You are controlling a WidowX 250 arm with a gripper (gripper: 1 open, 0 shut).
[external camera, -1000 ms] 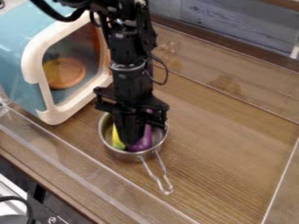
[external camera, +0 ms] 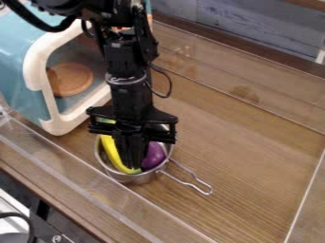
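A metal pot with a long wire handle stands on the wooden counter, holding a yellow object and a purple one. The black gripper points down into the pot, its tips over the contents and partly hidden against them. The fingers look shut; whether anything is between them cannot be seen.
A light blue toy microwave with an open front and a brown plate inside is at the left. The counter is clear to the right. A cable shows at the bottom left.
The gripper has moved left since about a second ago, uncovering more of the pot's contents. The pot's handle has shifted slightly over the last second.
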